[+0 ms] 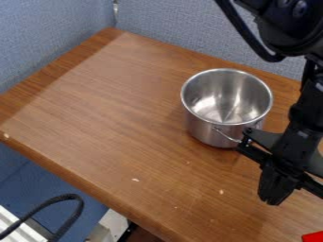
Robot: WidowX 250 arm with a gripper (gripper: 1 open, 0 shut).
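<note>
A steel pot [217,104] with a wire handle stands on the wooden table [101,104], right of the middle. My black gripper [275,188] hangs low over the table at the right, in front of the pot and to its right, with its fingertips pointing down. It is shut, and nothing shows between its fingers.
A red object [312,236] is cut off at the bottom right corner. The table's left half is clear. Grey padded walls bound the left and back, and a black cable [57,200] lies beyond the table's lower left edge.
</note>
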